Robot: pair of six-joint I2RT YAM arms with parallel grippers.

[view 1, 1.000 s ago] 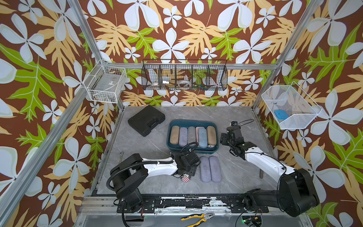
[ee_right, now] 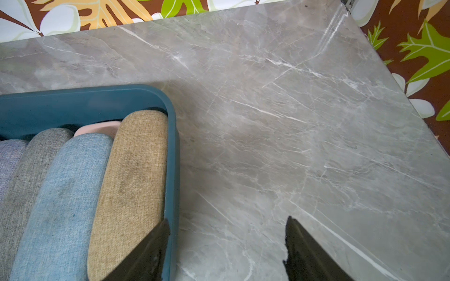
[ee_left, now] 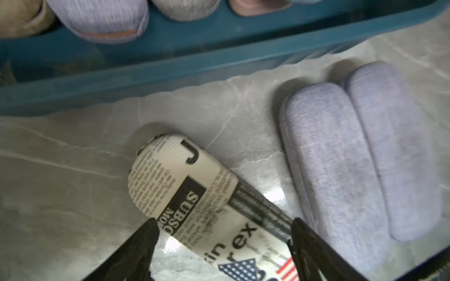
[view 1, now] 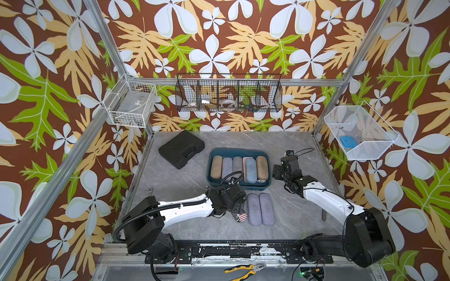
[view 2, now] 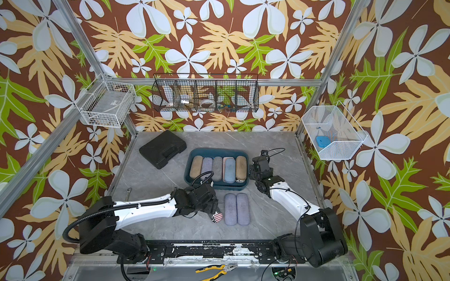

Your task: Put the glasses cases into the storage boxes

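Note:
A newsprint-patterned case (ee_left: 206, 196) lies diagonally on the table below my left gripper, whose fingers stand apart over it with no grip visible. Two lilac cases (ee_left: 332, 168) lie side by side to its right. The teal box (view 1: 239, 186) holds several cases in a row, brown, lilac, grey, pink, blue and tan (ee_right: 129, 187). My right gripper stands open just right of the box's right wall, above bare table, with nothing between its fingers.
A black tool case (view 1: 180, 147) lies back left. Wire baskets hang on the back (view 1: 227, 93), left (view 1: 131, 103) and right (view 1: 358, 131) frames. The table right of the box is clear.
My left arm has reached out and shifted slightly, its gripper over the patterned case, more of which now shows in the top left view. The right arm has not visibly moved.

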